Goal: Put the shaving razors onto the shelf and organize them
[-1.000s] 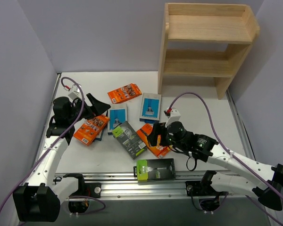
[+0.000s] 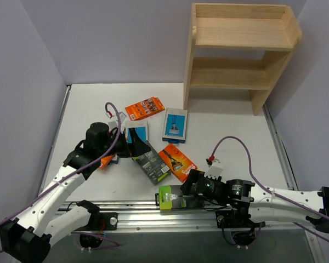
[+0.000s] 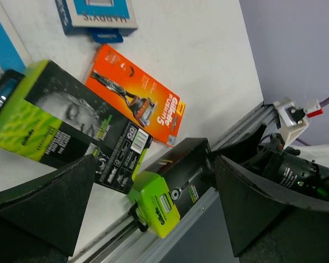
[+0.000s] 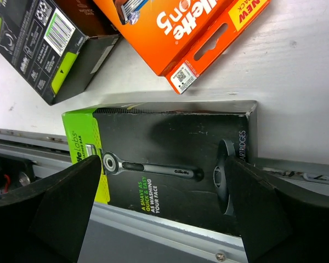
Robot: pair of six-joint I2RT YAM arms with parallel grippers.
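Note:
A black-and-green razor box (image 2: 171,198) lies at the table's front edge. My right gripper (image 2: 187,185) is open over its right part; in the right wrist view that box (image 4: 153,142) spans the space between the spread fingers. Left of centre, my left gripper (image 2: 138,145) stands open above a second black-and-green box (image 2: 152,163), holding nothing. An orange Gillette pack (image 2: 178,163) lies between the two black boxes. Behind are two blue-and-white Harry's boxes (image 2: 175,125) and another orange pack (image 2: 145,108). The wooden shelf (image 2: 230,73) at the back right is empty.
One more orange pack (image 2: 106,161) is mostly hidden under the left arm. A metal rail (image 2: 137,219) runs along the front edge, partly under the front box. The table's right side (image 2: 241,142) is clear.
My right gripper has come down toward the front edge, over the front black box. My left gripper has swung right and forward, from the orange pack to above the middle black box.

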